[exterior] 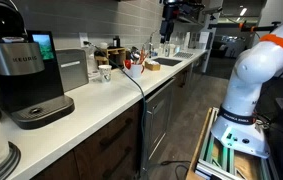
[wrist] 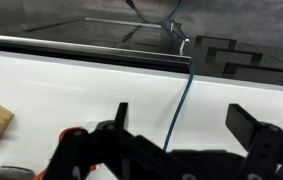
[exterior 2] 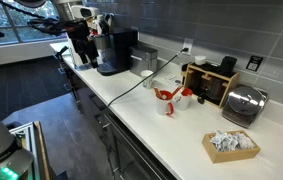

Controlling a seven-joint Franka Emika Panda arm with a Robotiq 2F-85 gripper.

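My gripper is open in the wrist view, its two black fingers wide apart with only counter and a thin dark cable showing between them. In exterior view 1 the gripper (exterior: pixel 167 34) hangs high over the edge of the white counter (exterior: pixel 86 125). Exterior view 2 has the gripper (exterior 2: pixel 84 52) at the upper left, near the black coffee maker. A white mug (exterior 2: pixel 146 74) and a pot with red parts (exterior 2: pixel 165 106) stand on the counter, away from it. Part of a red rim (wrist: pixel 69 134) peeks out beside the left finger.
A dark cable (exterior 2: pixel 141 82) crosses above the counter. Along the wall are a coffee maker (exterior: pixel 31 85), a wooden shelf (exterior 2: pixel 209 84) and a steel toaster (exterior 2: pixel 246 103). Nearer the front right sits a wooden tray (exterior 2: pixel 217 153). The front counter strip is clear.
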